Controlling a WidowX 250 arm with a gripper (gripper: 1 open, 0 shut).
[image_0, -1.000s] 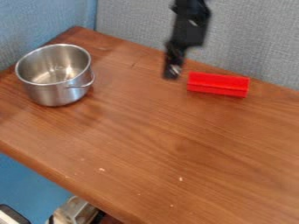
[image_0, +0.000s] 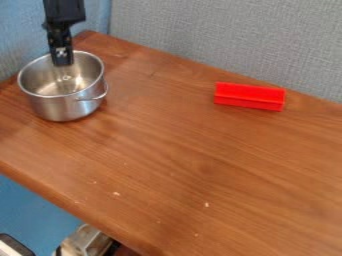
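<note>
A steel pot (image_0: 64, 100) with a side handle stands at the left of the wooden table. The black gripper (image_0: 62, 56) hangs directly over it, its tip at or just inside the rim at the back. Whether its fingers hold anything is too small to tell. A red block (image_0: 249, 97) lies at the right rear of the table.
The wooden table (image_0: 187, 170) is bare across its middle and front. Grey fabric walls stand behind and at the left. Metal hardware (image_0: 87, 240) shows below the table's lower left edge.
The gripper has travelled left from near the red block to over the pot. The pot and red block are unmoved.
</note>
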